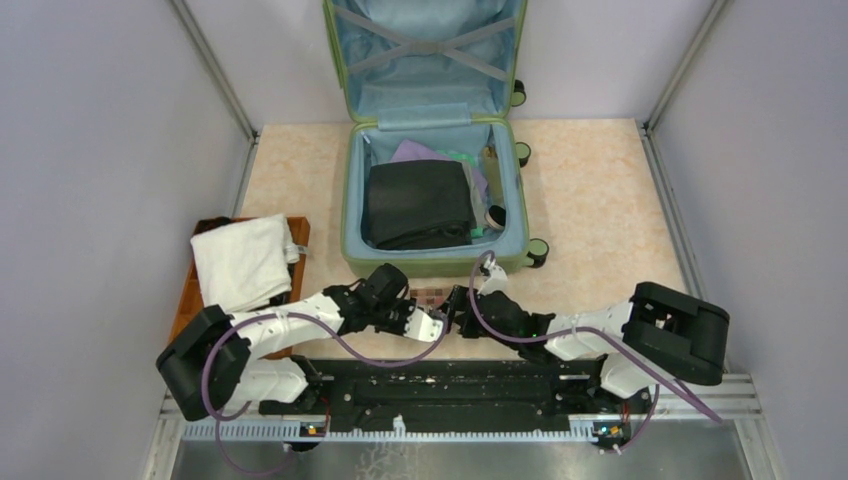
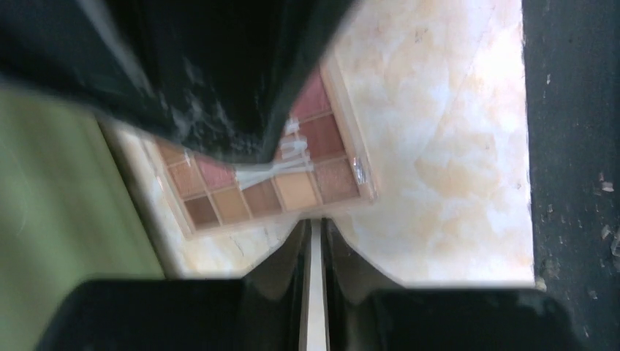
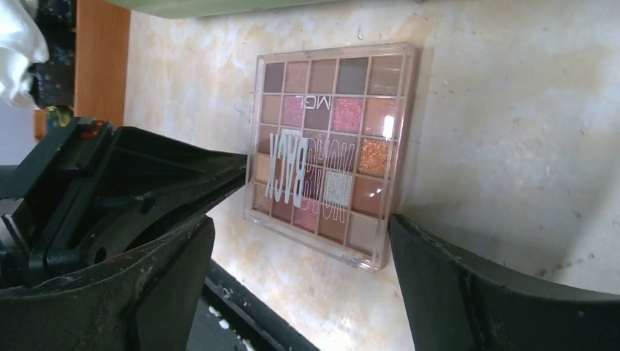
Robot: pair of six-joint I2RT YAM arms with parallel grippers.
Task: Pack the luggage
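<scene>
An eyeshadow palette (image 3: 336,146) in a clear case lies on the pale table, just in front of the green suitcase (image 1: 440,266). My right gripper is open, its fingers low on either side of the palette's near part. My left gripper hovers at the palette's edge, its fingertips close together with a narrow gap and nothing visible between them; in the right wrist view it reaches in from the left. The open suitcase holds dark folded cloth (image 1: 418,200), a purple item, a bottle and a jar.
A wooden tray (image 1: 190,290) with folded white towels (image 1: 242,258) stands at the left. The suitcase lid (image 1: 425,60) stands open at the back. Bare table lies right of the suitcase. A dark rail runs along the front edge.
</scene>
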